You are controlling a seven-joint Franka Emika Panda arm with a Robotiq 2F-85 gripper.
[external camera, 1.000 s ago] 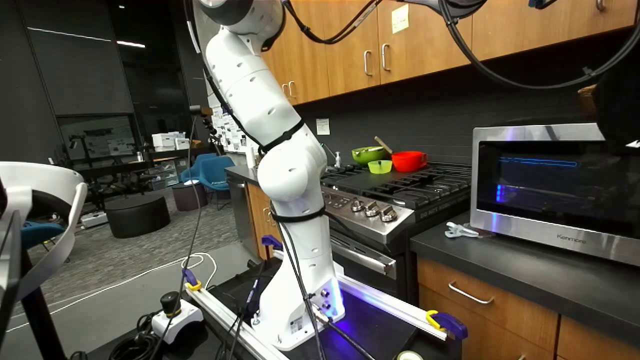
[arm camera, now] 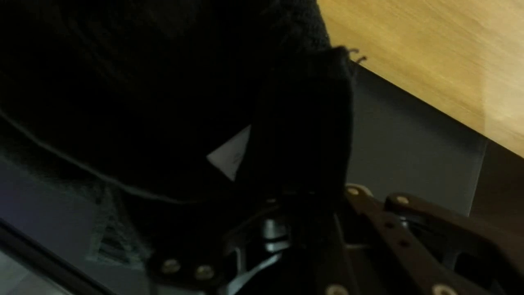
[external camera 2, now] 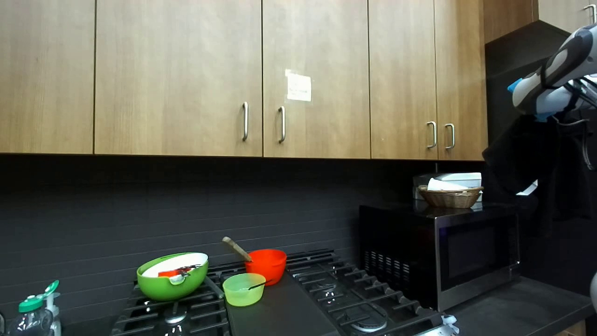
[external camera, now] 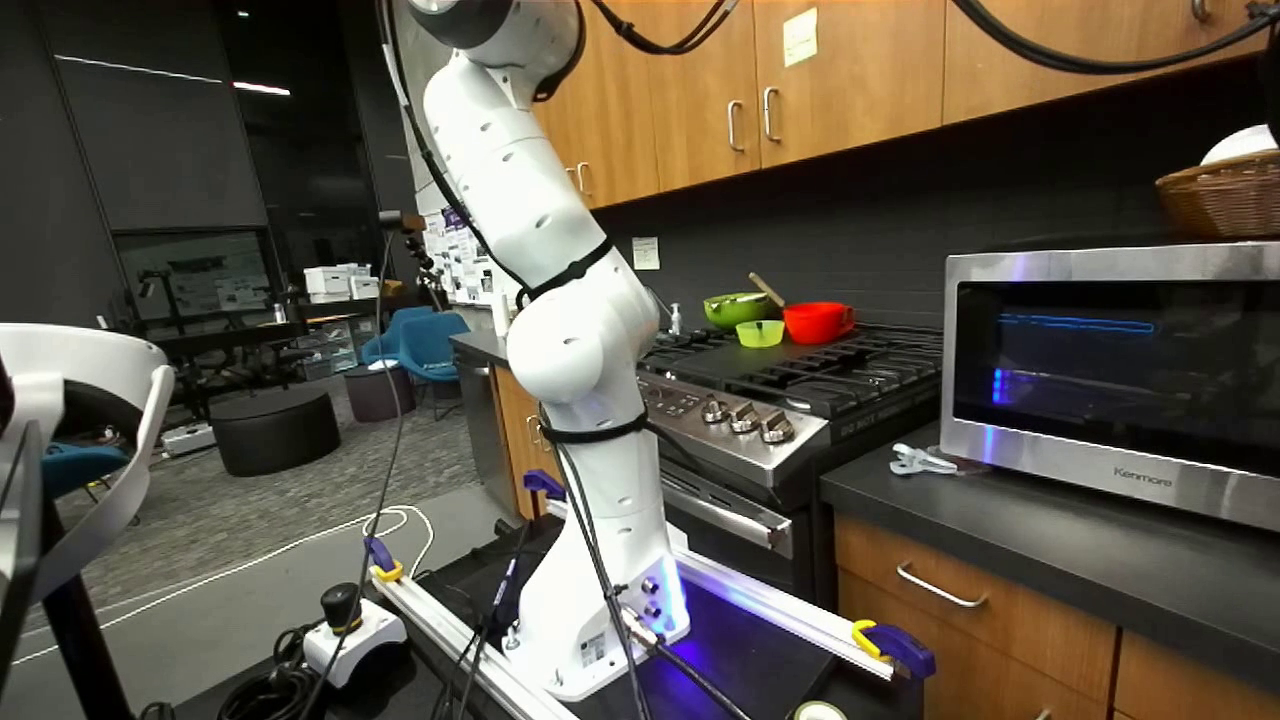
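Dark cloth (arm camera: 162, 98) fills much of the wrist view, bunched and hanging, with a small white tag (arm camera: 231, 152) showing among its folds. My gripper is shut on this black cloth; its fingertips are buried in the dark fabric. In exterior view 2 the same black cloth (external camera 2: 540, 162) hangs below the end of the arm at the right, near the microwave (external camera 2: 478, 252) and clear of the counter. The gripper's fingers cannot be made out there. In exterior view 1 the hand is out of the frame.
A wicker basket (external camera 2: 450, 198) with white things sits on top of the microwave. Upper cabinets (external camera 2: 316, 78) run above. On the stove stand a green bowl (external camera 2: 173, 285), a red pot (external camera 2: 267, 266) and a light green bowl (external camera 2: 244, 289). A white clip (external camera: 921, 461) lies on the counter.
In exterior view 1 the forearm and its cable have moved up and right.
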